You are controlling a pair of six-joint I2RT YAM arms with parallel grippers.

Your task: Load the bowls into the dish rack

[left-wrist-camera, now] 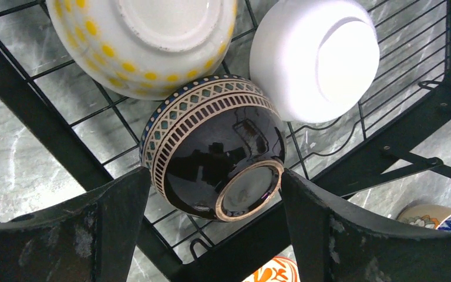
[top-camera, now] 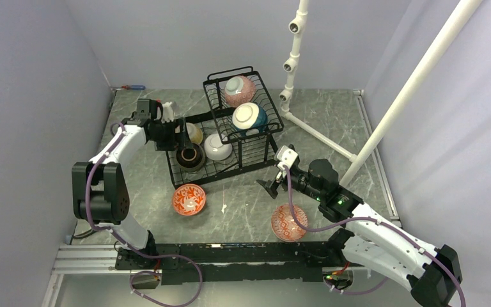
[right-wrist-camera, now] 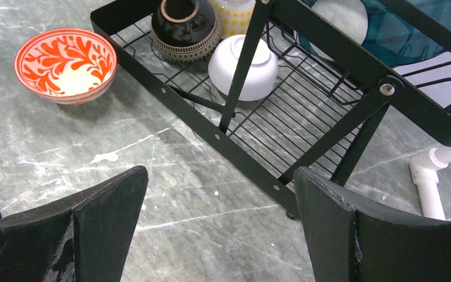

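Note:
In the rack's lower tier (left-wrist-camera: 35,100) sit a black patterned bowl (left-wrist-camera: 211,147), a white bowl (left-wrist-camera: 311,59) and a yellow-dotted bowl (left-wrist-camera: 147,47), bottoms showing. My left gripper hangs open over the black bowl. The upper tier holds a pink bowl (top-camera: 239,89) and a teal bowl (top-camera: 249,117). An orange patterned bowl (top-camera: 188,199) stands before the rack, and a second orange bowl (top-camera: 289,224) lies near the front edge. My right gripper is open and empty right of the rack's front, above bare table.
White pipes (top-camera: 319,135) rise behind and right of the rack. The table is bare between the two orange bowls. A blue-handled tool (top-camera: 134,87) lies at the back left.

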